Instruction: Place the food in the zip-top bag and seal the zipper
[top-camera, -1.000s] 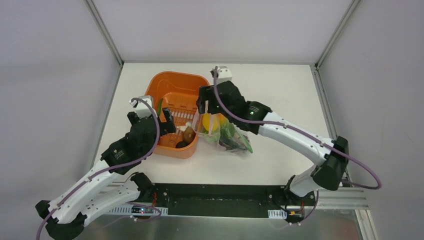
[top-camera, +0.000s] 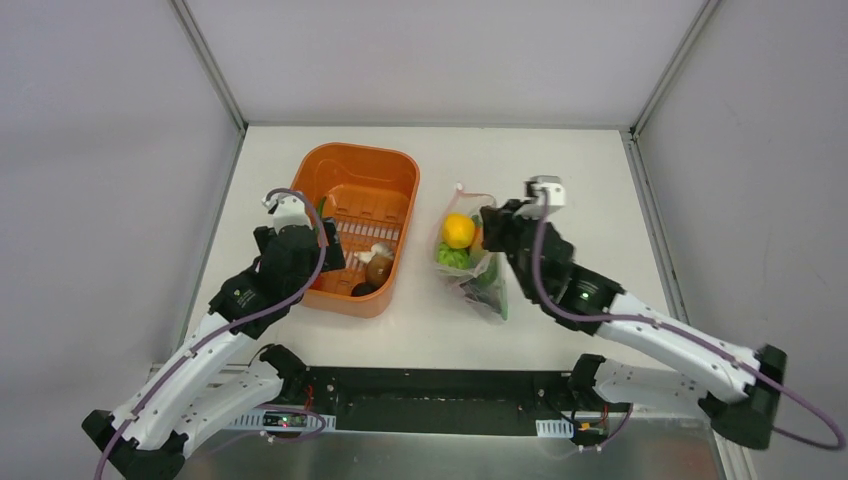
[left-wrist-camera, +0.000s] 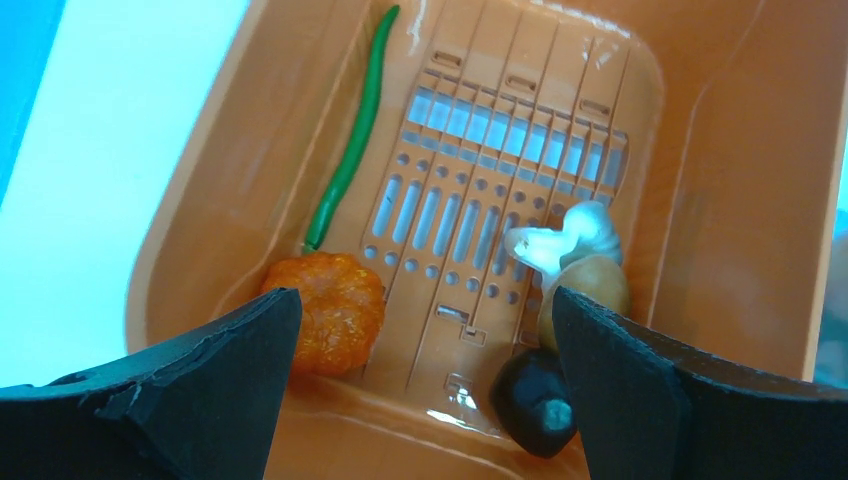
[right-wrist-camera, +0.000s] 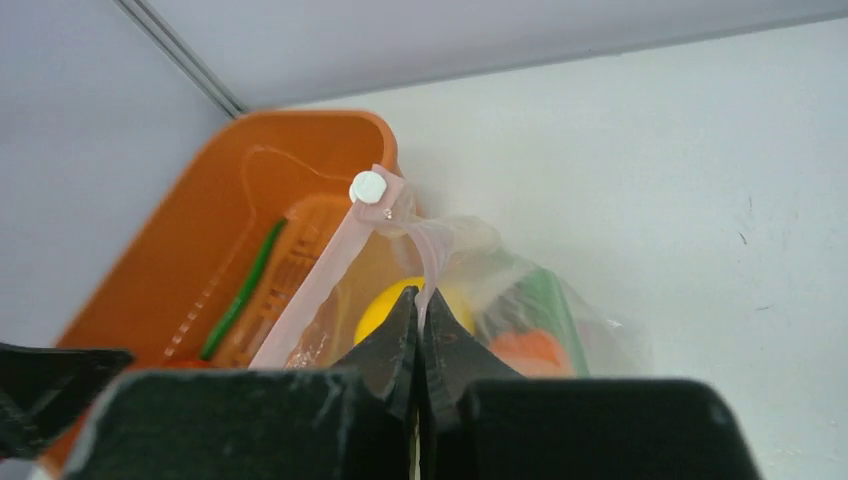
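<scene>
The zip top bag (top-camera: 470, 290) holds a yellow food, greens and an orange item. Its pink zipper edge rises into the shut right gripper, pinched between the fingertips. My left gripper hangs open over the orange bin (top-camera: 355, 160), empty. In the left wrist view the bin holds a green bean (left-wrist-camera: 350, 150), a bumpy orange food (left-wrist-camera: 325, 315), a pale white piece (left-wrist-camera: 560, 240), a brown food (left-wrist-camera: 590, 285) and a dark food (left-wrist-camera: 530, 400).
The white table (top-camera: 570, 170) is clear behind and right of the bag. Walls enclose the back and sides.
The right arm has swung right from over the bin's right edge, and the bag's top has moved right and straightened upward with it. The left gripper has shifted slightly.
</scene>
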